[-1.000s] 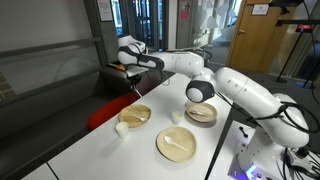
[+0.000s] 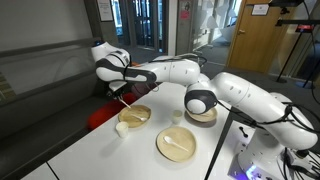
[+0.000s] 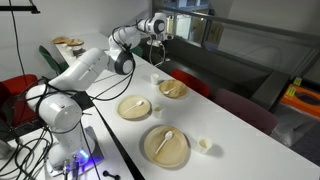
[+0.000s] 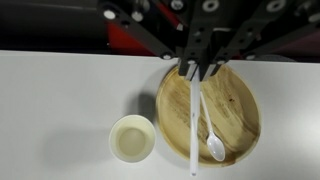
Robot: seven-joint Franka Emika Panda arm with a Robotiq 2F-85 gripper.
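Note:
In the wrist view, my gripper is shut on a long, thin white utensil (image 4: 194, 125) pointing down the frame. Beneath it lies a round wooden plate (image 4: 242, 112) with a white spoon (image 4: 216, 148) on it; the two white pieces lie close side by side in this view. A white cup (image 4: 132, 138) stands to the left of the plate. Seen from exterior view 1, the gripper (image 2: 119, 92) hangs above and near the far edge of that plate (image 2: 148, 110). Which end of the held utensil is gripped cannot be made out.
Another plate (image 2: 185, 153) with a white spoon (image 2: 172, 140) lies nearer the robot base. A third plate (image 2: 203, 116) and a cup (image 2: 177, 117) stand to the right. Red seating (image 2: 102, 116) borders the table's far side. The table's left part is clear.
In exterior view 1 the gripper end of the arm has shifted left and lower, over the plate with the cup beside it. Plates and cups stay where they were.

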